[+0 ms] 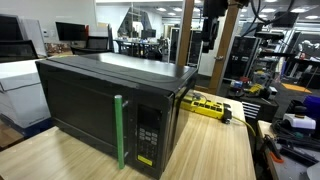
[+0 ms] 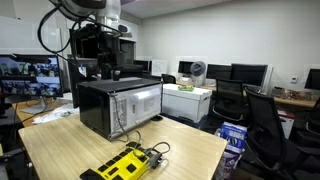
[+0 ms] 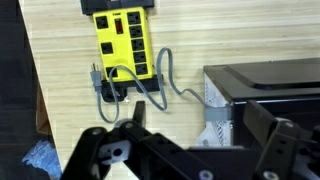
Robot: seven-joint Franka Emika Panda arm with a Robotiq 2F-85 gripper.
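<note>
A black microwave [image 1: 105, 108] with a green handle [image 1: 119, 130] stands closed on the wooden table. In the wrist view its edge [image 3: 265, 76] shows at the right. A yellow and black power strip [image 3: 124, 42] lies on the table beside it. From the microwave's side a grey cord [image 3: 182, 88] loops over to the strip, and its plug [image 3: 96, 78] rests beside the strip's left side. My gripper is open, its fingers wide apart and nothing between them. Seen from outside, the gripper [image 2: 112, 70] hangs above the microwave, clear of it.
Bare tabletop [image 2: 188, 142] lies on the far side of the power strip. Blue crumpled material [image 3: 43, 158] sits past the table's edge. Office chairs [image 2: 271, 125] and a stack of boxes [image 2: 232, 140] stand beyond the table.
</note>
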